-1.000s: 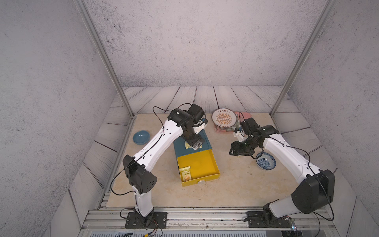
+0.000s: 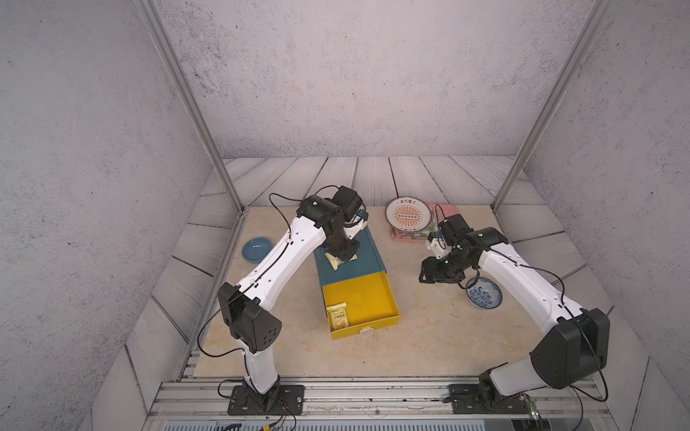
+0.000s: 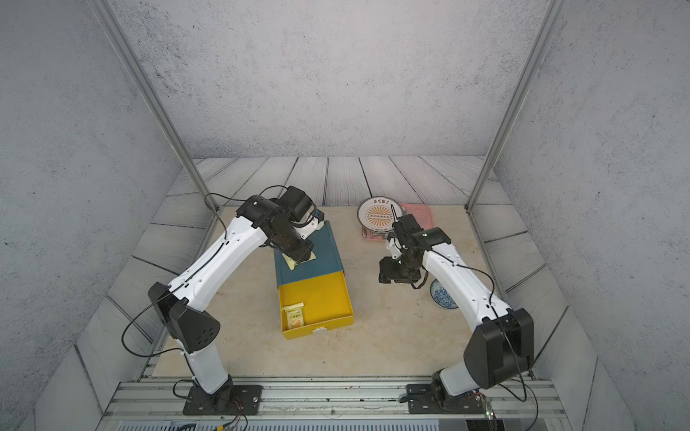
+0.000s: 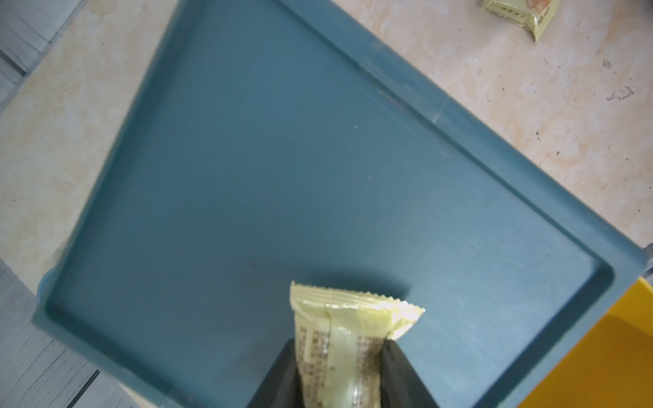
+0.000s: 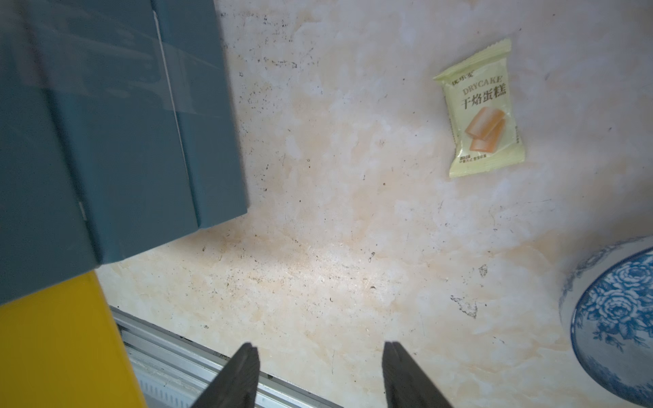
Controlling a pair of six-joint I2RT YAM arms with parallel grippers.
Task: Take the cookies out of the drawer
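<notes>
The yellow drawer stands pulled out of the blue box. One cookie packet lies in the drawer's front left corner. My left gripper is shut on another cookie packet, a pale yellow wrapper held over the box's blue top. On the table to the right of the box lies a further cookie packet, flat and label up. My right gripper hangs above the table between box and patterned bowl; it is open, with only tabletop between its fingers.
A blue-and-white bowl stands right, partly behind the right arm. At the back sit a round patterned plate and a pink rack. A blue dish lies left. The table in front of the drawer is clear.
My left gripper has shifted left over the blue box top, carrying the packet with it. The right arm has barely moved. The packet in the drawer lies where it was.
</notes>
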